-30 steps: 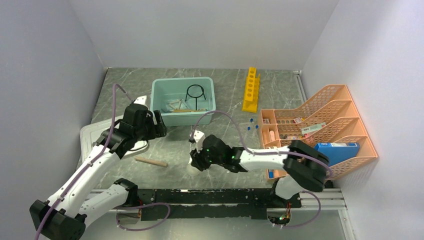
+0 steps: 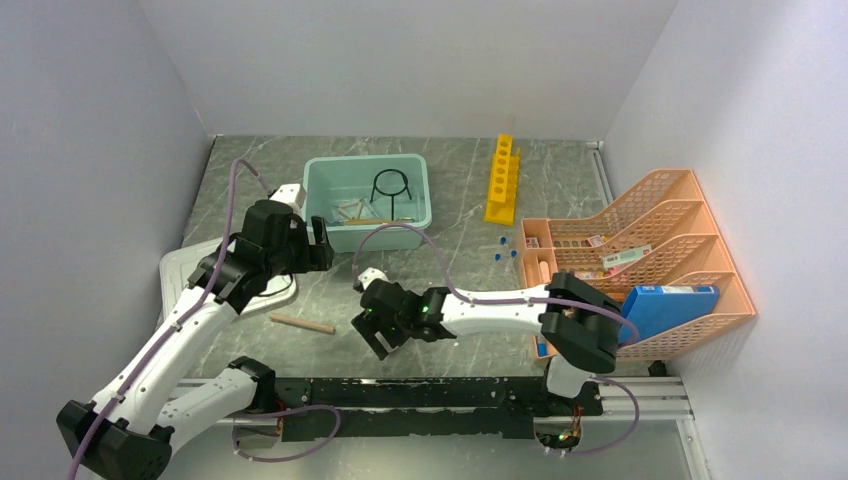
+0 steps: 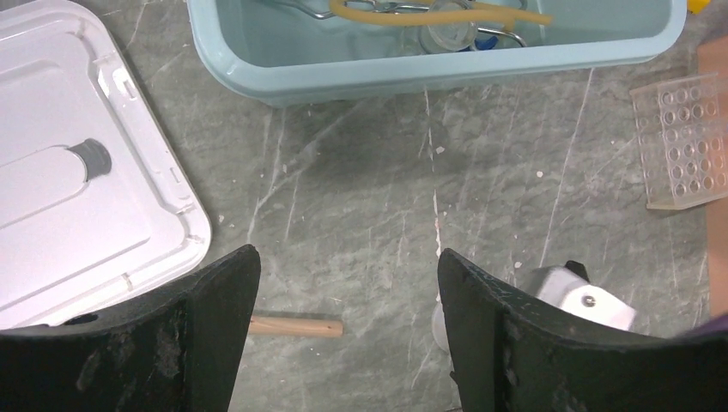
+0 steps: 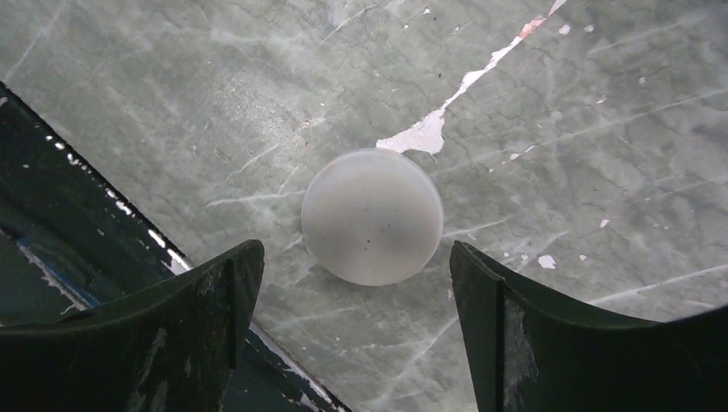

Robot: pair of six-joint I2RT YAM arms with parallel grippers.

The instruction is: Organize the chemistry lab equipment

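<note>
My right gripper (image 2: 373, 335) is open low over the bench near the front edge, with a pale round disc (image 4: 372, 216) on the marble between its fingers in the right wrist view. My left gripper (image 2: 318, 245) stands open at the front left of the teal tub (image 2: 365, 170), which holds tubing, glass and metal pieces and a black ring stand (image 2: 391, 190). A wooden rod (image 3: 294, 325) lies on the bench. A yellow tube rack (image 2: 502, 180) stands at the back, and a clear perforated rack (image 3: 681, 143) right of the tub.
An orange organizer (image 2: 680, 240) with boxes fills the right side. A white tray lid (image 3: 78, 221) lies at the left. The bench's front edge borders a dark rail (image 2: 400, 390).
My right arm has shifted left and toward the front, and its gripper's fingers appear wider apart. The left gripper has moved very slightly.
</note>
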